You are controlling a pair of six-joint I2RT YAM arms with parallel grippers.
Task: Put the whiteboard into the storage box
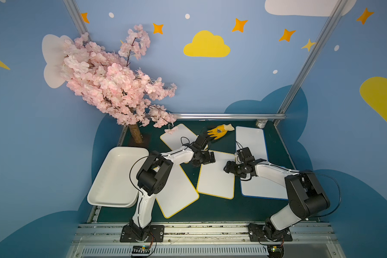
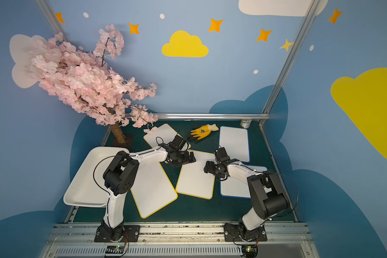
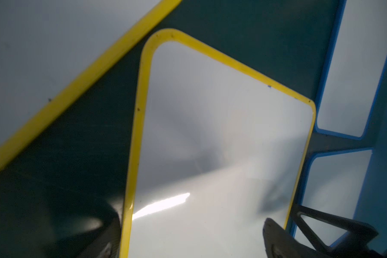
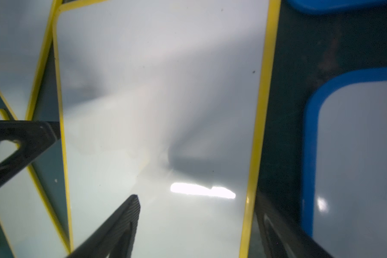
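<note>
A white whiteboard with a yellow rim (image 1: 217, 182) lies flat in the middle of the dark green table. At its left edge, my left gripper (image 1: 211, 157) is open; in the left wrist view one finger (image 3: 105, 245) is beside the yellow rim and the other over the white face. My right gripper (image 1: 228, 167) stands at the right edge, fingers apart; the right wrist view has one finger (image 4: 122, 228) above the face and the other just outside the rim. Whether either gripper touches the board cannot be told. The white storage box (image 1: 94, 195) on the left looks empty where visible.
Two more yellow-rimmed boards, one front left (image 1: 176, 195) and one at the back (image 1: 176, 136), and two blue-rimmed boards, back (image 1: 251, 137) and right (image 1: 262, 189), lie around. A glove (image 1: 219, 131) and blossom tree (image 1: 135, 133) are behind.
</note>
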